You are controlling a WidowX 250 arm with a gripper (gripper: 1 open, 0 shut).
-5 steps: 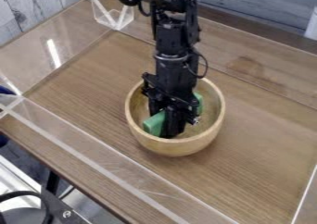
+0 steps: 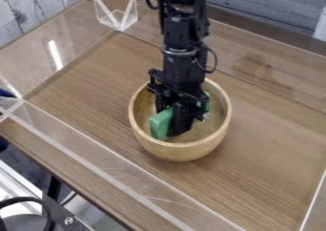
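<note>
A pale wooden bowl (image 2: 181, 149) sits near the middle of the table (image 2: 90, 111). Inside it lies a green object (image 2: 160, 124), partly hidden. The black robot arm reaches down from the top, and its gripper (image 2: 182, 109) is low inside the bowl, at the green object. The dark fingers and shadow make it unclear whether the gripper is shut on it.
A clear plastic piece (image 2: 116, 15) stands at the back left. Black cables (image 2: 26, 204) lie at the lower left, off the table's edge. The table around the bowl is largely clear.
The gripper has shifted slightly within the bowl, and the green object's visible part has changed a little. The bowl stays about in place.
</note>
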